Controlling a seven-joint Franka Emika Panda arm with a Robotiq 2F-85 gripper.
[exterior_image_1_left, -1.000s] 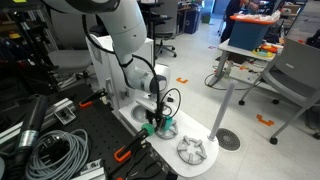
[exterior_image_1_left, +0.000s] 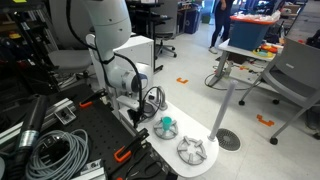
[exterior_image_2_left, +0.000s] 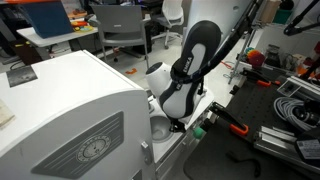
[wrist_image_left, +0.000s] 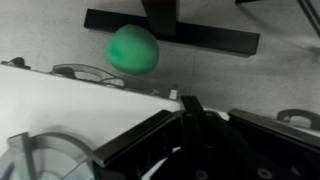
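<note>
My gripper is shut, with nothing showing between its fingers, close to the edge of a white stove-like board (wrist_image_left: 85, 103). In exterior view 1 the gripper (exterior_image_1_left: 138, 120) is small and dark at the board's left part. A rounded green object (wrist_image_left: 133, 49) lies beyond that edge against the grey floor in the wrist view, apart from the gripper. Exterior view 2 shows green (exterior_image_2_left: 198, 132) just past the edge, near the gripper (exterior_image_2_left: 178, 126). A separate teal object (exterior_image_1_left: 168, 121) sits on a grey burner in exterior view 1.
Another grey burner (exterior_image_1_left: 191, 151) lies at the board's near end, beside a white upright post (exterior_image_1_left: 223, 110). A dark bar (wrist_image_left: 215, 38) crosses the floor by the green object. The robot's black table (exterior_image_1_left: 85, 135) with coiled cable borders the board.
The gripper has moved left toward the board's far end in exterior view 1. The green object seen by the board's near-left edge about a second ago does not show there now in exterior view 1. The teal object stays put.
</note>
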